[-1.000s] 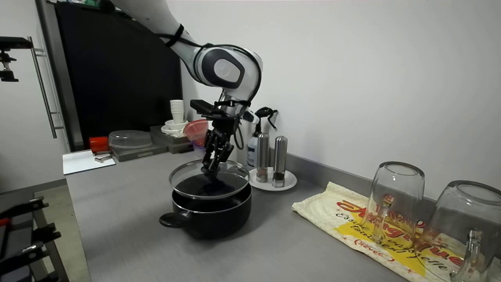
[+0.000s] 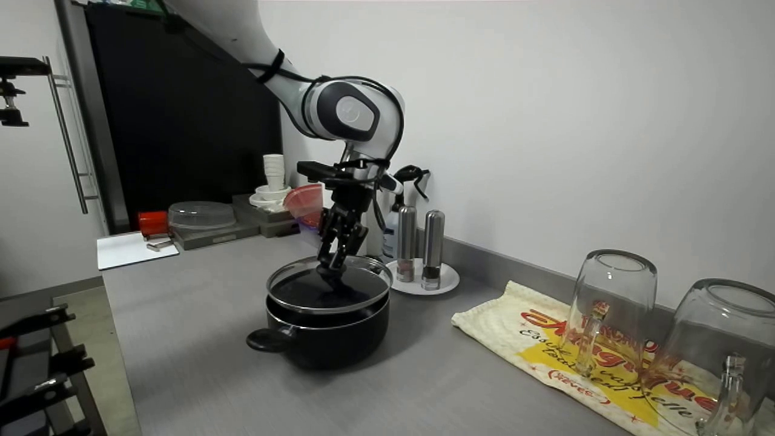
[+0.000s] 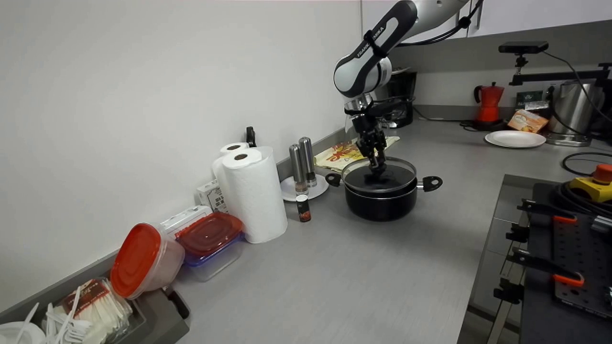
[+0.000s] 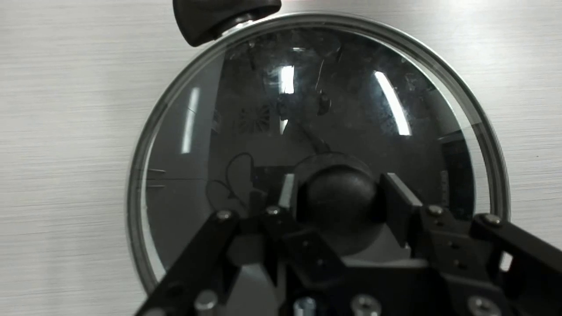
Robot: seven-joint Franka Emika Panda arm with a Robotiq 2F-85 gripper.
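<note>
A glass lid point(image 2: 330, 288) with a metal rim hovers slightly above the black pot point(image 2: 327, 338), a narrow gap showing between the two rims. My gripper is shut on the lid's round black knob point(image 4: 340, 200), one finger on each side of it. Exterior view 2 has the lid point(image 3: 378, 175) roughly level over the pot point(image 3: 381, 204), whose two side handles stick out. From the wrist the lid covers nearly all of the pot; only a black handle point(image 4: 221, 16) peeks out at the top.
Two steel mills point(image 2: 433, 249) stand on a white plate point(image 2: 447, 283) close behind the pot. Glass mugs point(image 2: 612, 312) rest on a printed cloth point(image 2: 523, 327). Paper towel rolls point(image 3: 252, 195) and a small spice jar point(image 3: 302, 208) stand near the wall. The counter in front is clear.
My gripper and the lid have moved slightly down and to the right in exterior view 1, narrowing the gap over the pot. The pot has stayed put.
</note>
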